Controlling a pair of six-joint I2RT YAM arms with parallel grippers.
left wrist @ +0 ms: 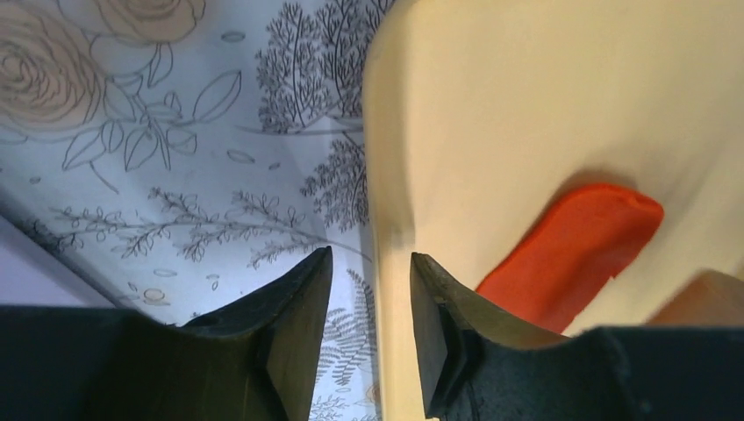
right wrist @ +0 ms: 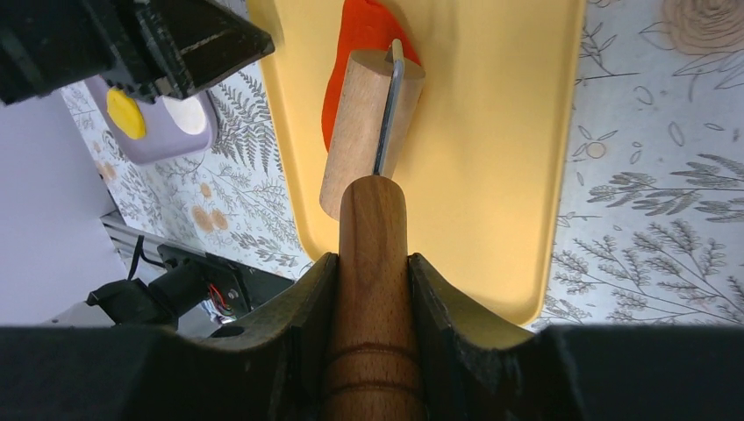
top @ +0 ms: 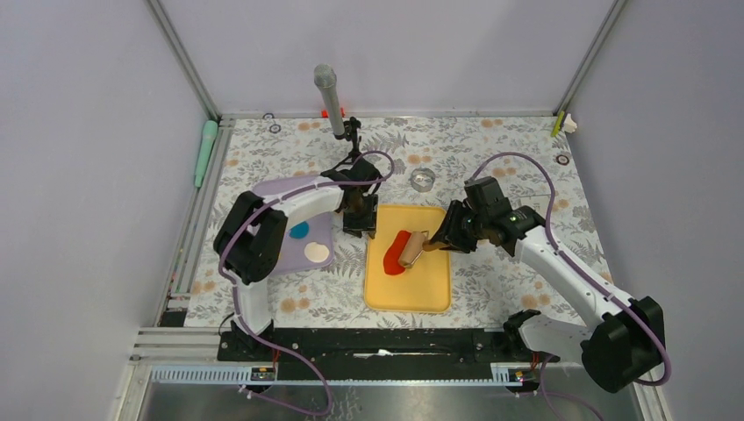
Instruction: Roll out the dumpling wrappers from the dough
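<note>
A yellow tray (top: pixel 408 294) lies centre table with red dough (left wrist: pixel 566 254) on it. A wooden roller (right wrist: pixel 351 123) rests on the dough, its right part; its handle (right wrist: pixel 373 228) is held in my right gripper, shut on it. My left gripper stands open at the tray's left edge, nothing seen between its fingers. A purple tray (top: pixel 316 263) to the left carries a pale round piece (top: pixel 316 252) and coloured pieces, partly hidden by the left arm in the top view.
A clear dish (top: pixel 422 179) sits behind the yellow tray. A stand with a grey cylinder (top: pixel 325 88) rises at the back. Patterned table is free right of the tray's front and along the front edge.
</note>
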